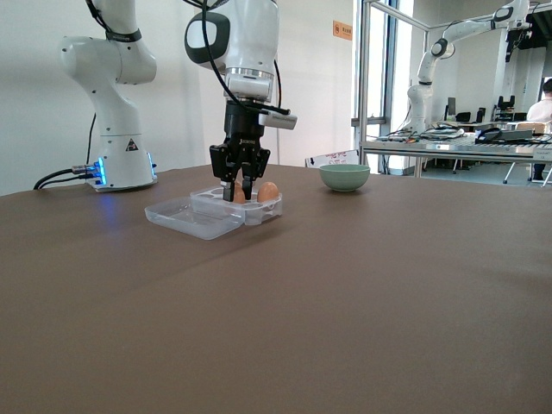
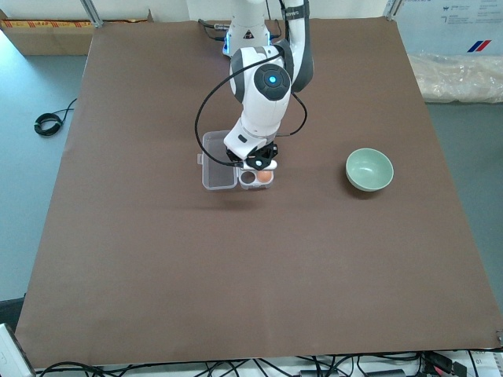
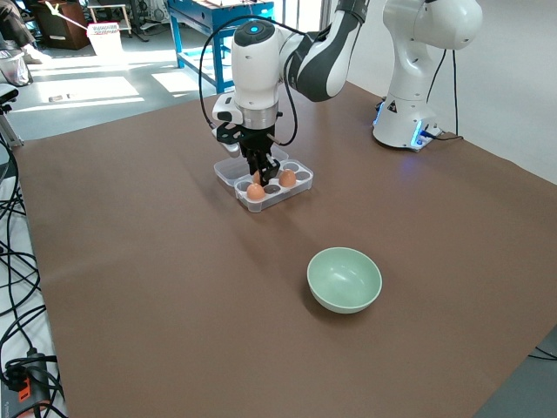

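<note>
An open clear plastic egg carton holds several brown eggs in its compartments, its lid lying flat beside it. My black gripper reaches down into the carton, its fingertips low among the eggs; one egg is partly hidden behind the fingers in the top view, and whether they grip it I cannot tell. In the left view the arm hides most of the compartments. A pale green bowl stands apart to the carton's right in that view, with nothing visible in it.
The brown table is clear around the carton and bowl, with broad free room in front. My white arm base stands beyond the carton. Cables run along the table's outer edge.
</note>
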